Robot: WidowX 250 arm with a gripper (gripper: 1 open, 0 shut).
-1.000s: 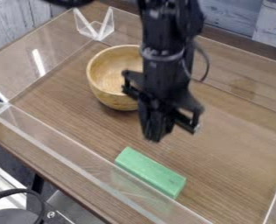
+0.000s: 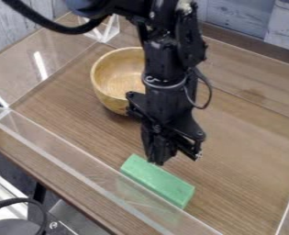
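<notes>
My black gripper (image 2: 159, 147) hangs in the middle of the view, its fingertips just above and a little behind a green rectangular block (image 2: 158, 183) lying on the wooden tray floor. Whether the fingers are open or shut is hard to tell. A round wooden bowl (image 2: 112, 75) stands behind the arm at the upper left, partly hidden by it.
Clear plastic walls (image 2: 71, 155) edge the tray at the front and sides. Bare wood (image 2: 238, 147) is free to the right of the arm and to the left of the bowl. Cables lie outside at the lower left.
The gripper has come forward and down toward the green block. The block has not moved.
</notes>
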